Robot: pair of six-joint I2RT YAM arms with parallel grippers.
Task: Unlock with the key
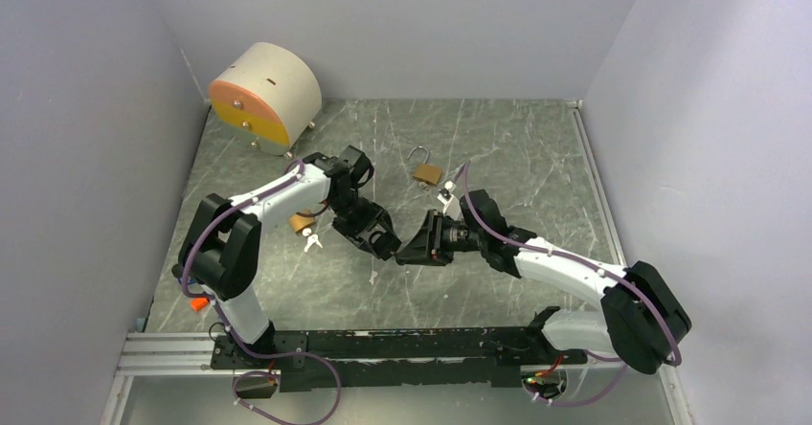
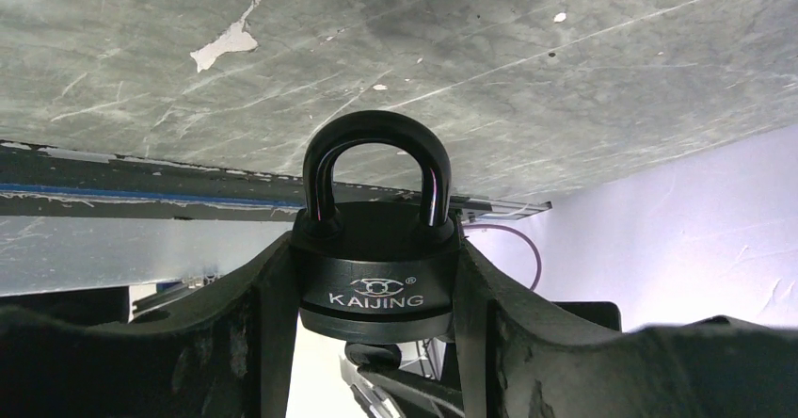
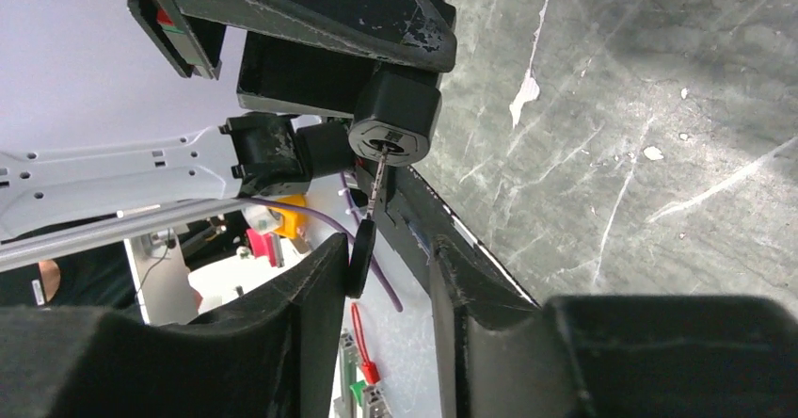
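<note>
A black KAIJING padlock (image 2: 375,267) with its shackle up is held by my left gripper, which is shut on its body. In the right wrist view the padlock's bottom face (image 3: 400,117) shows, with a black-headed key (image 3: 360,253) whose blade reaches into the keyhole. My right gripper is part open beside the key head; the head lies at the left finger, and whether it is gripped I cannot tell. Both grippers (image 1: 383,248) meet at the middle of the table in the top view.
A brass padlock (image 1: 427,173) lies open at the back middle. Another brass lock (image 1: 301,222) and keys (image 1: 311,240) lie left. A striped rounded box (image 1: 268,95) stands back left. The table's right part is clear.
</note>
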